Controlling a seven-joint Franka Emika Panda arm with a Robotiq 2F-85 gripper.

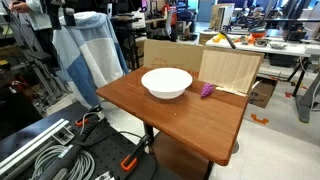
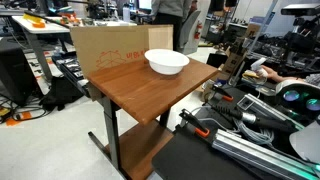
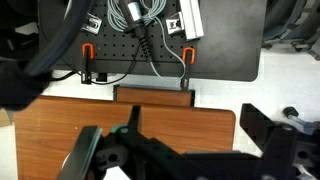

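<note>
A white bowl (image 1: 167, 82) stands upright on the brown wooden table (image 1: 185, 121). To its right in exterior view 1 lies a small purple object (image 1: 208, 90). The same bowl (image 2: 167, 62) shows in exterior view 2, where I cannot make out the purple object. In the wrist view my gripper is open above the table's edge, its dark fingers (image 3: 98, 152) far apart. Nothing is between them. The gripper is away from the bowl and the purple object.
A cardboard panel (image 1: 228, 69) borders the back of the table. Beside the table is a black base (image 3: 220, 75) with cables (image 3: 128, 18), metal rails and orange-marked clamps (image 3: 188, 55). The table's front half is bare.
</note>
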